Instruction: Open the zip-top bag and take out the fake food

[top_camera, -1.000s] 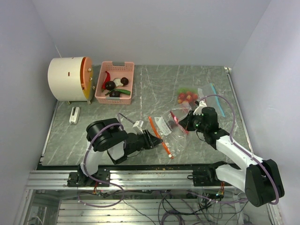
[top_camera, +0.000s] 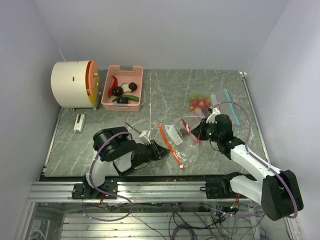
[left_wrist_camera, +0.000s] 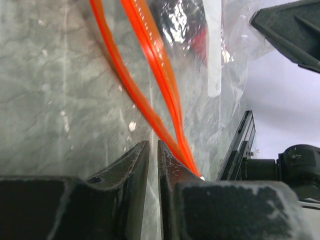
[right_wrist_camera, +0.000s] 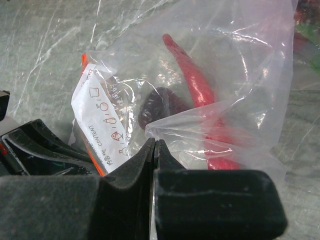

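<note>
The clear zip top bag (top_camera: pixel 187 147) lies on the right half of the table, its orange zip edge (top_camera: pixel 170 145) facing left. Two separate orange strands (left_wrist_camera: pixel 162 72) show in the left wrist view. Inside are a red pepper-like food (right_wrist_camera: pixel 195 82) and a dark rounded food (right_wrist_camera: pixel 159 106). My left gripper (top_camera: pixel 166 152) is at the orange edge, fingers nearly together with a narrow gap; nothing clearly shows between them. Over the bag, my right gripper is shut, with film folds gathering at its fingertips.
A pink basket (top_camera: pixel 140 90) of toy food stands at the back left, beside a white cylinder (top_camera: pixel 70 84). Another bag with red and green food (top_camera: pixel 200 102) lies behind the right gripper. A small white object (top_camera: pixel 79 122) rests at left. The back middle is clear.
My left gripper has drawn back slightly to the left along the orange edge. The bag's film and white label have shifted a little; the right arm looks still.
</note>
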